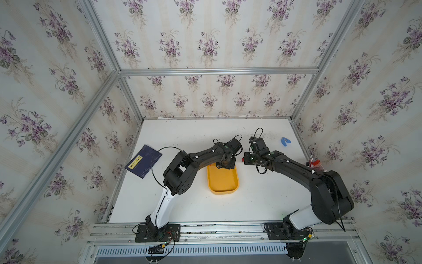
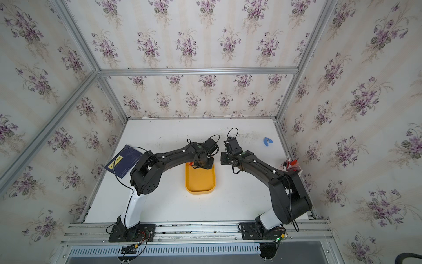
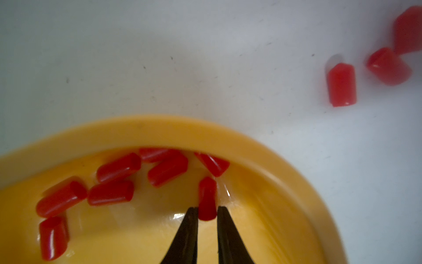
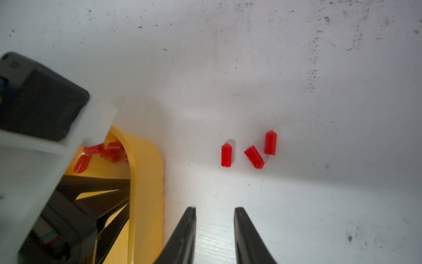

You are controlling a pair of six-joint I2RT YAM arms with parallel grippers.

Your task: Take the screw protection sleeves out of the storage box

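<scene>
In the left wrist view my left gripper reaches inside the yellow storage box (image 3: 175, 129), shut on a red sleeve (image 3: 207, 198) whose near end sits between the fingertips. Several other red sleeves lie along the box's curved wall, among them a red sleeve (image 3: 118, 168) near the rim. Outside the box, three red sleeves rest on the white table, one of them a lone upright-looking sleeve (image 4: 226, 155) in the right wrist view. Over bare table to the right of the box hangs my right gripper, its fingers apart and nothing between them.
The left arm (image 4: 44, 123) fills the left side of the right wrist view, close to my right gripper. A dark blue folder-like object (image 1: 143, 161) lies at the table's left, and a small blue object (image 1: 285, 141) at back right. The table's front stretch is clear.
</scene>
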